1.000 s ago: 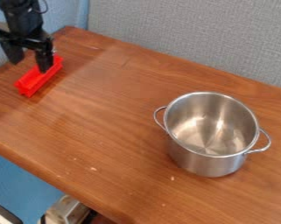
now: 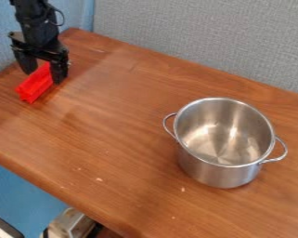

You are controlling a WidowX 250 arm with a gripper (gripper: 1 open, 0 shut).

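Observation:
A red elongated block (image 2: 36,85) lies on the wooden table near its left edge, at the upper left of the view. My black gripper (image 2: 44,65) is over the upper end of the block, low and close to it, with its fingers open. Whether the fingertips touch the block is unclear, and part of the block is hidden behind them.
A steel pot (image 2: 223,162) with two side handles stands on the right half of the wooden table. The middle of the table is clear. A grey padded wall (image 2: 200,37) runs along the back; blue floor shows at the lower left.
My gripper has shifted right from above the table's left edge to over the red block's upper part. The block and pot look unmoved.

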